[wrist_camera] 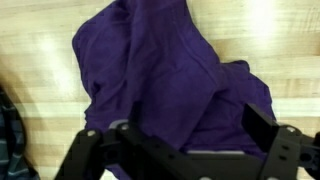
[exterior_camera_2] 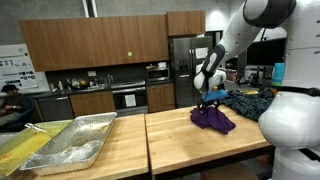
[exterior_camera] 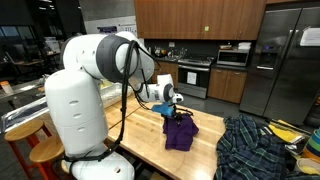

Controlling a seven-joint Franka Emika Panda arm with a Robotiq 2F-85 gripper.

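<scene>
A crumpled purple cloth (wrist_camera: 170,75) lies on the wooden table (wrist_camera: 35,55), filling the middle of the wrist view. My gripper is open above it, its dark fingers (wrist_camera: 262,128) apart at the lower part of that view. No cloth shows held between them. In the first exterior view the gripper (exterior_camera: 168,110) is over the left upper part of the purple cloth (exterior_camera: 180,134). From the second exterior view, the gripper (exterior_camera_2: 212,100) appears close over the cloth (exterior_camera_2: 212,118); whether it touches cannot be told.
A dark plaid cloth (exterior_camera: 245,150) is heaped right of the purple one. Foil trays (exterior_camera_2: 75,143) stand at the far left in the second exterior view. Bare tabletop (exterior_camera_2: 180,143) lies between. Stools (exterior_camera: 45,150) stand beside the table.
</scene>
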